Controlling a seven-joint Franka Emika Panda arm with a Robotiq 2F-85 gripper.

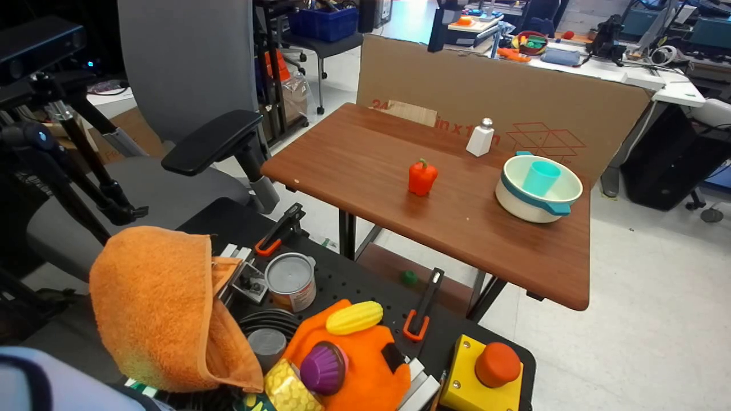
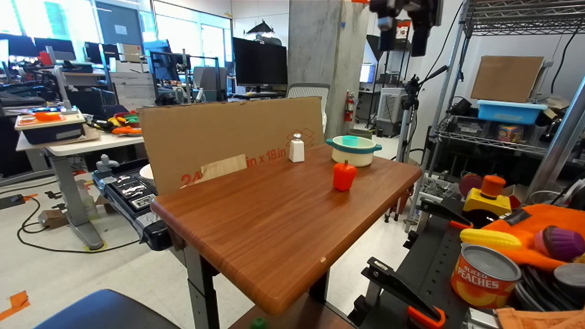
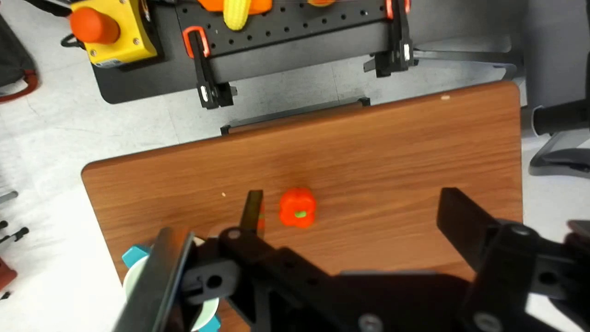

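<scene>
A red toy bell pepper point(image 1: 422, 178) with a green stem stands upright on the brown table. At the table's far right in exterior view 1 is a cream pot point(image 1: 524, 205) with teal handles, holding a turquoise cup point(image 1: 541, 178). A white shaker point(image 1: 480, 140) with a metal top stands upright near the cardboard. High above the tabletop hangs my gripper point(image 2: 404, 48), its fingers wide apart. Seen from the wrist, the gripper is open and empty, with the pepper point(image 3: 297, 208) below and partway between the fingers. My gripper covers much of the pot point(image 3: 132, 276) there.
A cardboard panel point(image 1: 425, 75) stands along the table's back edge. Across a gap from the table, a black bench point(image 3: 326, 55) carries clamps, a red-topped yellow button box point(image 1: 480, 387) and toy food. Much of the table point(image 2: 247, 208) is bare.
</scene>
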